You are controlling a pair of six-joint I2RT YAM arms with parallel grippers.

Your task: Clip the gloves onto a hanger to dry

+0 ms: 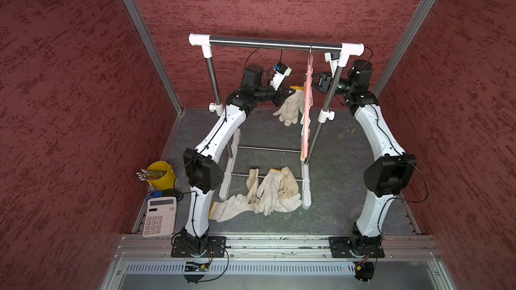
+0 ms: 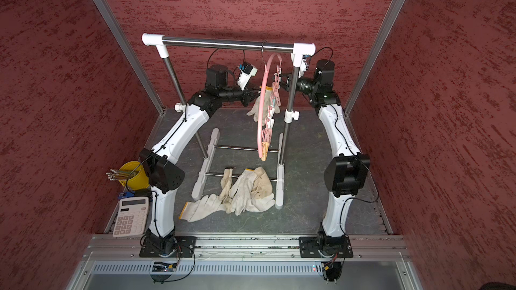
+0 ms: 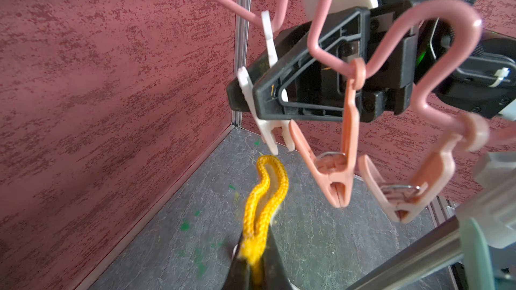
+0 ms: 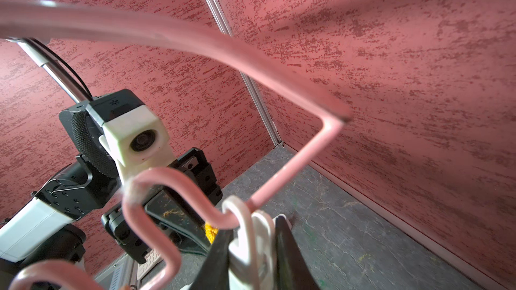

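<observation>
A pink hanger (image 2: 260,112) with clips hangs from the rack's top bar. My left gripper is shut on the yellow cuff (image 3: 276,190) of a cream glove (image 1: 291,106), which dangles beside the hanger. In the left wrist view the cuff lies just below a white clip (image 3: 263,124). My right gripper is at a white clip (image 4: 244,231) near the hanger's upper end, its fingers on either side of it; whether they press on it I cannot tell. Several more gloves (image 1: 268,193) lie in a pile on the floor.
The steel rack (image 1: 268,43) spans both arms, its right post close to my right arm. A yellow cup (image 1: 164,180) of pens and a calculator (image 1: 159,220) sit at the front left. Floor at the right is clear.
</observation>
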